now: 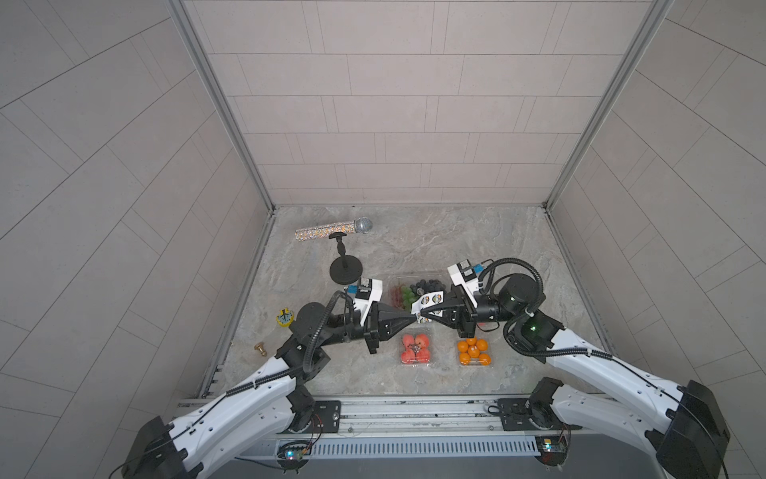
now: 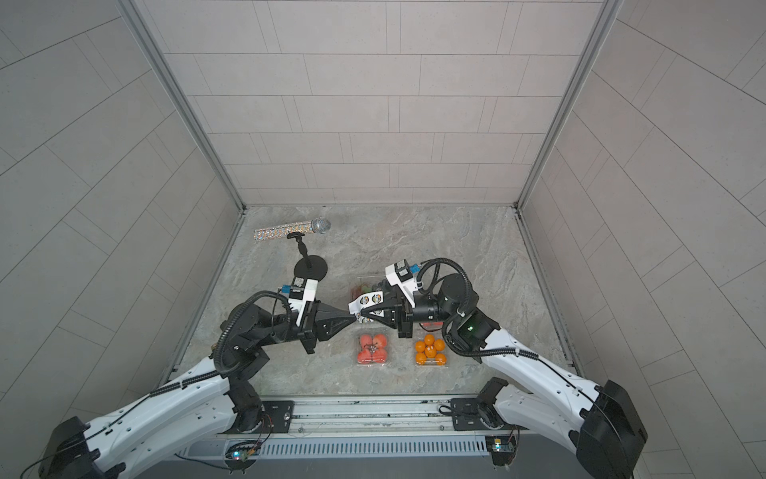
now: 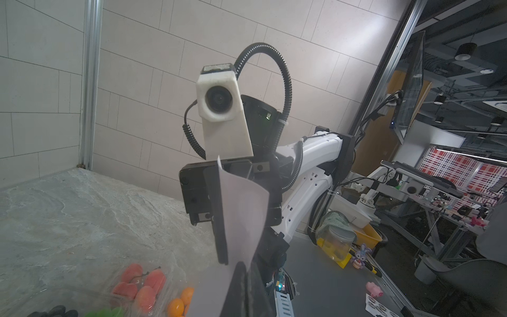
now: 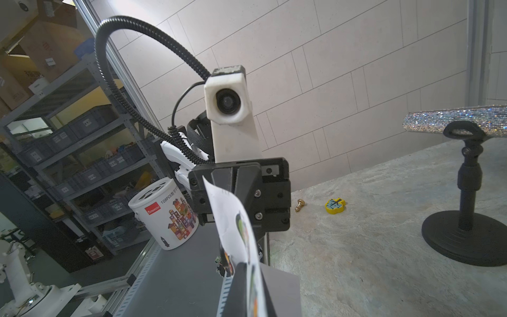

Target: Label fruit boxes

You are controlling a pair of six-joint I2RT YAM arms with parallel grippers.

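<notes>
A white sticker sheet with printed fruit pictures is raised above the boxes between my grippers. My right gripper is shut on it. My left gripper is shut at the sheet's edge, and the sheet fills the middle of both wrist views. Boxes of red fruit and oranges sit near the front edge. Behind the sheet, a box of grapes is partly hidden.
A black microphone stand and a glittery microphone lie at the back left. A yellow clock toy and a small brass object are at left. The back right of the table is clear.
</notes>
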